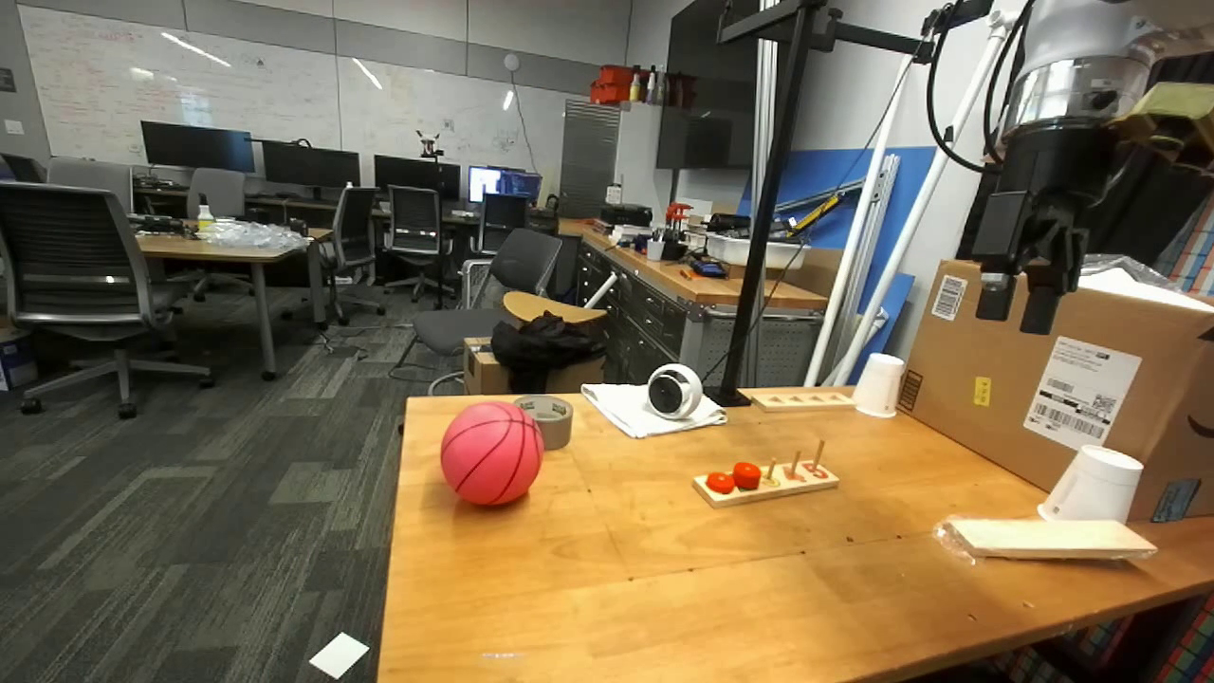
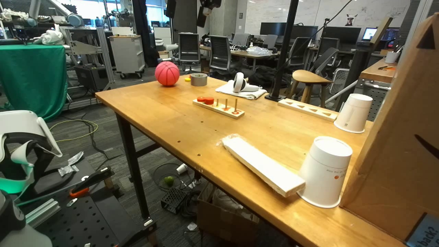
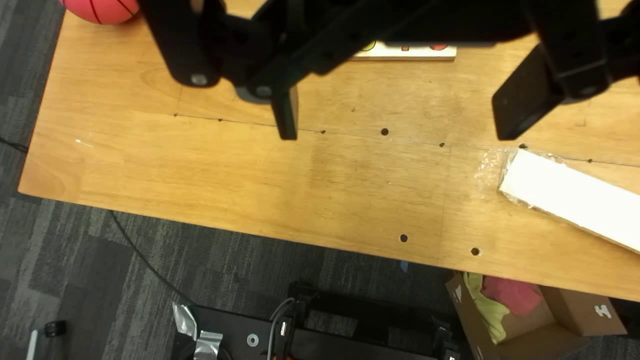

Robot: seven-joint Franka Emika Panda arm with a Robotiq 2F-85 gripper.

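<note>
My gripper is open above the table, its two fingers wide apart and only bare wood visible beneath the gap. In exterior view 1 the gripper (image 1: 1015, 309) hangs high at the right, in front of the cardboard box. A wooden peg board (image 1: 774, 486) lies mid-table, with red rings (image 1: 746, 474) on its left pegs and bare pegs to the right. In the wrist view the gripper's body hides most of this board (image 3: 414, 55). A pink basketball (image 1: 491, 453) rests near the left edge, beside a roll of tape (image 1: 548, 422).
A white VR controller (image 2: 241, 83) sits on a folded cloth. Two upturned white cups (image 2: 327, 173) (image 2: 354, 114), a wrapped wooden plank (image 2: 263, 164) and a large box (image 1: 1058, 376) occupy the right side. A black pole (image 1: 760, 216) rises at the back. The front-left tabletop is clear.
</note>
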